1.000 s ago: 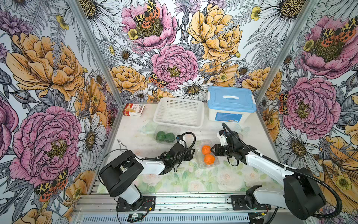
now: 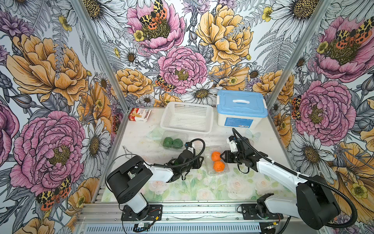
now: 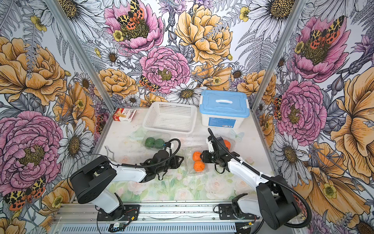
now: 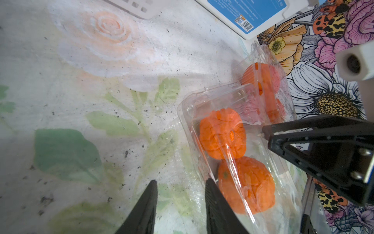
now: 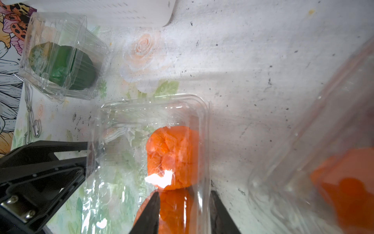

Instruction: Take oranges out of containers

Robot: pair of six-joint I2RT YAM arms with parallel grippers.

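A clear plastic container [image 5: 116, 171] with two oranges [image 5: 171, 156] lies between my grippers at the table's middle. My left gripper is at its left side, fingers apart at the near edge of the left wrist view, one close to the container's wall. My right gripper is over its right side, fingers apart around the wall near the lower orange [image 5: 171, 206]; whether it touches is unclear. A second clear container with orange fruit [image 5: 350, 187] stands to the right, partly hidden by the right arm in the top views.
A container of green fruit [image 2: 172, 142] lies back left. A white basket [image 2: 186, 128], a lidded box [image 2: 241, 109] and a small carton [image 2: 138, 115] stand along the back. A metal tool [image 5: 29, 113] lies at the left. The front of the table is clear.
My left gripper and the container with two oranges have shifted very slightly. The right arm looks still.
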